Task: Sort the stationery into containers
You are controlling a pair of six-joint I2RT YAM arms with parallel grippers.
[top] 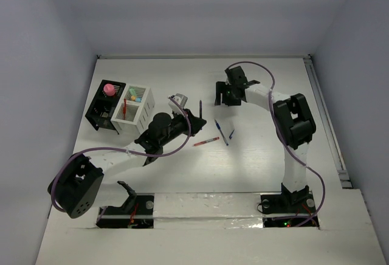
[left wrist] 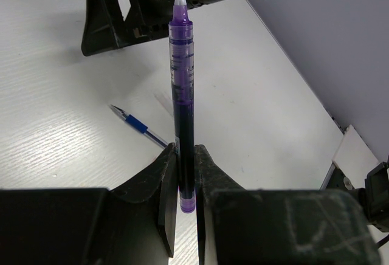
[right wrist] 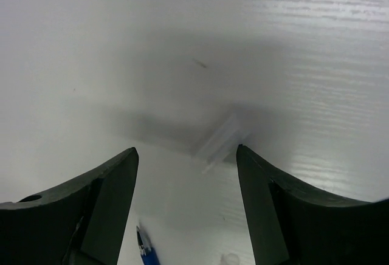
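A purple pen (left wrist: 182, 76) stands upright, tip up, with my left gripper shut on its lower part. In the top view it rises above the left fingertips. Farther back, my right gripper (top: 219, 93) hangs over the table with its fingers (right wrist: 103, 201) apart and nothing held. Below them lies a faint, pale patch (right wrist: 220, 138), too blurred to name. A blue pen (top: 221, 132), a short blue item (top: 231, 134) and a red pen (top: 206, 141) lie on the table. The white container (top: 141, 114) holds a red item (top: 124, 108) and small coloured pieces.
Beside the white container stands a black one (top: 92, 113) with a pink roll (top: 109, 89) in it. Both are at the table's left. Clear table lies at the right and front. Walls enclose the sides and back.
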